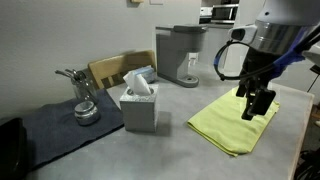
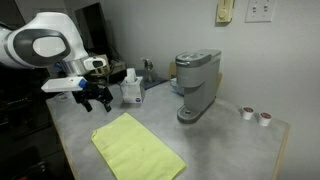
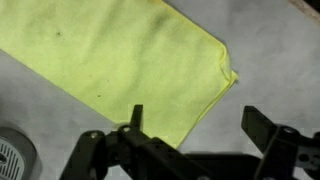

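Note:
A yellow-green cloth (image 1: pixel 225 125) lies spread nearly flat on the grey table, and one corner is slightly folded in the wrist view. My gripper (image 1: pixel 257 104) hangs above the cloth in exterior view 1, apart from it. Exterior view 2 has the gripper (image 2: pixel 98 104) over the table near the cloth's (image 2: pixel 135 150) left end. Seen from the wrist, the open fingers (image 3: pixel 133 128) stand wide apart, with nothing between them. The cloth (image 3: pixel 150 70) fills much of that view beyond the fingertips.
A tissue box (image 1: pixel 140 108) stands left of the cloth. Behind are a grey coffee maker (image 1: pixel 178 55) and a metal utensil pot (image 1: pixel 86 108) on a dark mat. Two small cups (image 2: pixel 256 117) sit at the far right in exterior view 2. Bare table lies around the cloth.

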